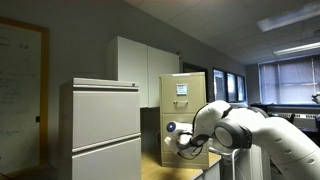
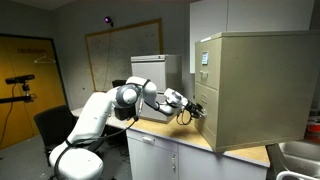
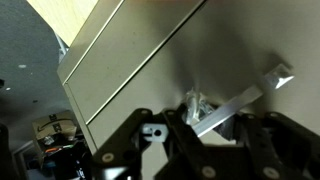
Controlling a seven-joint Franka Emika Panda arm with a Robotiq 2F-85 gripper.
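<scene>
A tan filing cabinet [image 1: 196,86] stands on the wooden counter, its drawer fronts facing my arm. At the lower drawer, my gripper [image 2: 197,109] is up against the front. The wrist view shows a silver drawer handle [image 3: 238,103] running at a slant across the grey drawer face [image 3: 150,95]. My gripper is shut on that handle, whose near end passes between the dark fingers. The fingertips are partly hidden by the gripper's own body. The drawer looks flush with the cabinet.
The upper drawer has a handle [image 1: 181,102] and a paper label [image 1: 182,89]. A grey-white cabinet [image 1: 105,110] stands to the left in exterior view 1. Bare wooden counter [image 2: 180,130] lies below my arm, above white base cabinets [image 2: 150,155].
</scene>
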